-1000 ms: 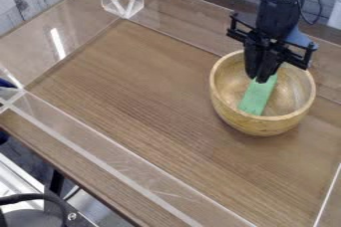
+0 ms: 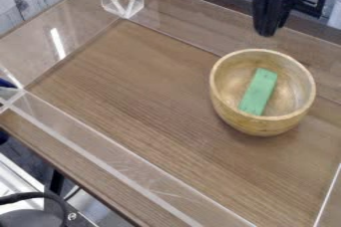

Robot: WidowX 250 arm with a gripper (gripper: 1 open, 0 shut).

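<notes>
A round light wooden bowl sits on the right side of the wooden table, with a green oblong object lying inside it. My black gripper is at the top right, above and behind the bowl and clear of it. It looks shut, with nothing seen between its fingers; its upper part runs out of the frame.
The tabletop is bare across the left and front. Clear plastic pieces stand at the top-left edge. A dark cable curves at the bottom-left corner.
My gripper has moved up and away from the bowl, toward the back of the table. The green object remains in the bowl.
</notes>
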